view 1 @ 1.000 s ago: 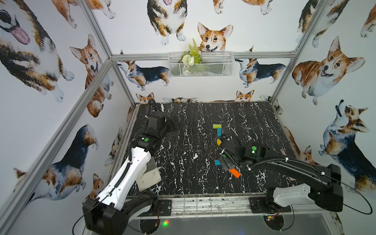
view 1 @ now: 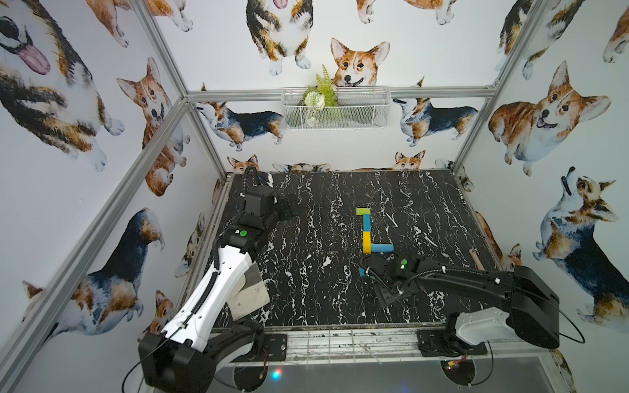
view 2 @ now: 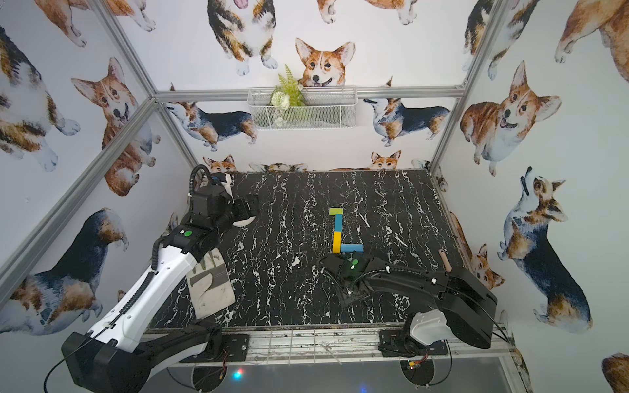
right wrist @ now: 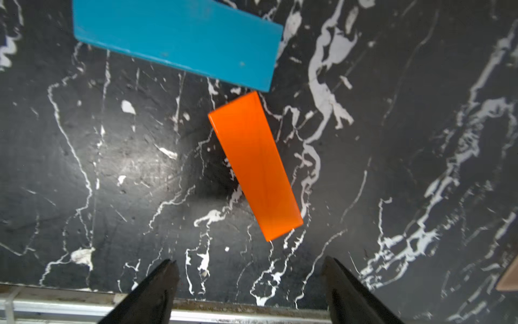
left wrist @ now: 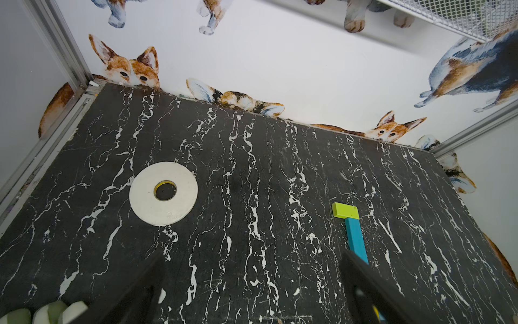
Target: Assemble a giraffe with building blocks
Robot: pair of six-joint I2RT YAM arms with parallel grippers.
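Note:
Mid-table, a lime block, a blue block and a yellow block form an upright line, with another blue block jutting right from the yellow one's lower end. A loose blue block and an orange block lie nearer the front, their ends close together. Over these hovers my right gripper, fingers apart and nothing between them; its arm hides the orange block from both top views. My left gripper stands open and empty above the table's left side.
A white tape roll lies at the back left. Behind the left arm is a pale cloth-like item. A wooden handle shows near the right edge. The wire basket hangs on the back wall. Centre-left table is bare.
The right arm has moved left and toward the front, and now covers the orange block and most of the loose blue one. The left arm stayed still.

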